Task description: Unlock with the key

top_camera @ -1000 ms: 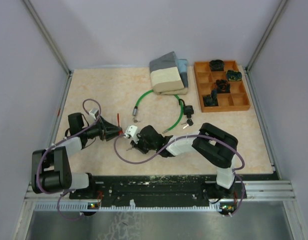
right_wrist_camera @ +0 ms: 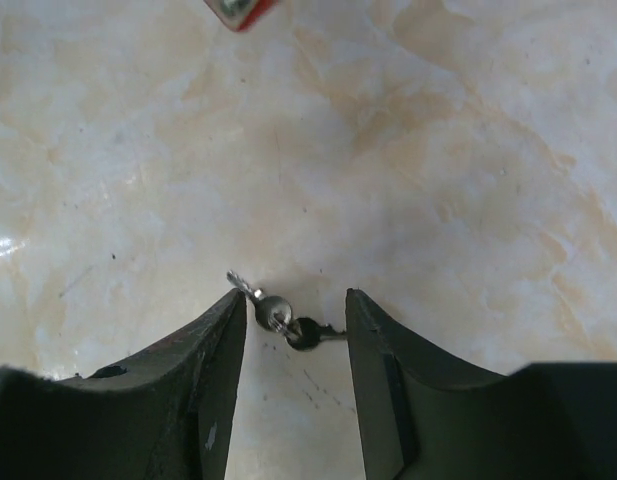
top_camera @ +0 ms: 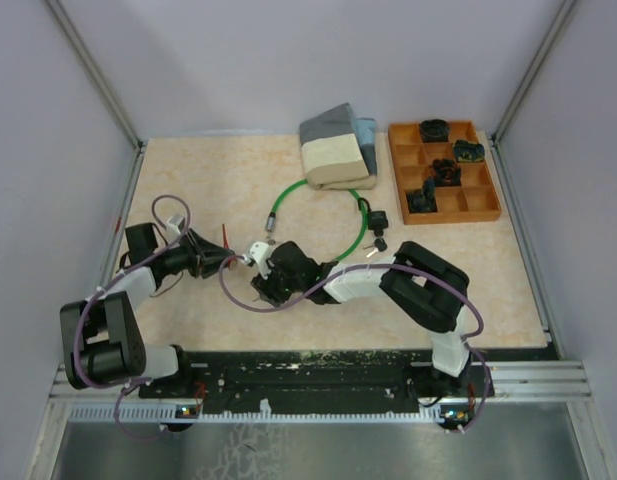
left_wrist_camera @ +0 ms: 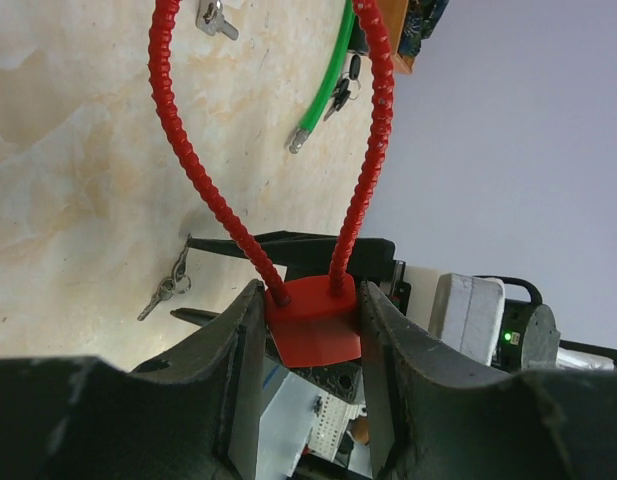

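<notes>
My left gripper is shut on a red padlock [left_wrist_camera: 313, 318], whose long red cord shackle loops upward in the left wrist view; from above it is at centre-left. My right gripper is open, low over a small silver key set [right_wrist_camera: 273, 310] lying on the table, its fingers on either side of it. The left wrist view shows those keys [left_wrist_camera: 166, 288] beside the right gripper's fingertips. Whether they touch cannot be told.
A green cable lock [top_camera: 298, 185] lies behind, with more keys [top_camera: 380, 243]. A folded cloth [top_camera: 333, 160] and a wooden divided tray [top_camera: 468, 200] stand at the back. The front left table is clear.
My left gripper has moved slightly left with the red padlock. The right arm has shifted a little left.
</notes>
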